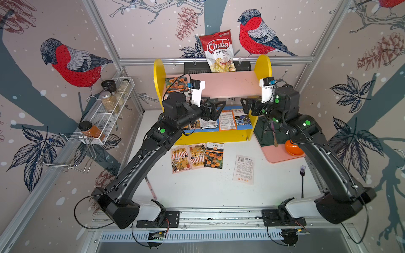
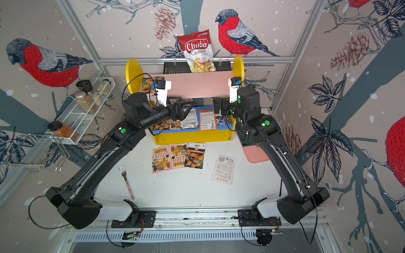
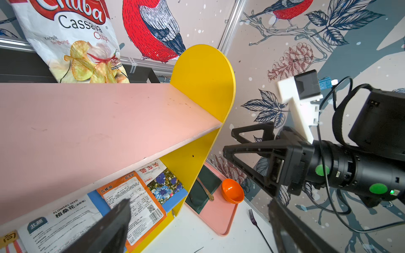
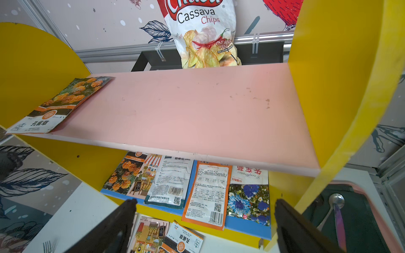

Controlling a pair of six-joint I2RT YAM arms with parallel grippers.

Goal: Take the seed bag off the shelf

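Several flower seed bags, among them an orange-edged one (image 4: 206, 194) and a blue-flowered one (image 4: 248, 198), lie on the lower blue shelf (image 4: 249, 226). A marigold bag (image 4: 63, 103) rests on the pink upper shelf (image 4: 181, 105) at its left end. On the white table below are a marigold bag (image 1: 214, 155), printed bags (image 1: 180, 159) and a pale bag lying flat (image 1: 243, 169). My left gripper (image 1: 221, 108) is open before the rack, nothing between its fingers. Facing it, my right gripper (image 1: 246, 105) stands open and empty in front of the rack's right side.
A red chip bag (image 1: 219, 51) stands behind the rack. The yellow side panel (image 4: 350, 76) bounds the shelves at right. A pink tray (image 3: 227, 217) with an orange bowl (image 3: 232, 191) sits beyond it. The front of the table has a fork on each side.
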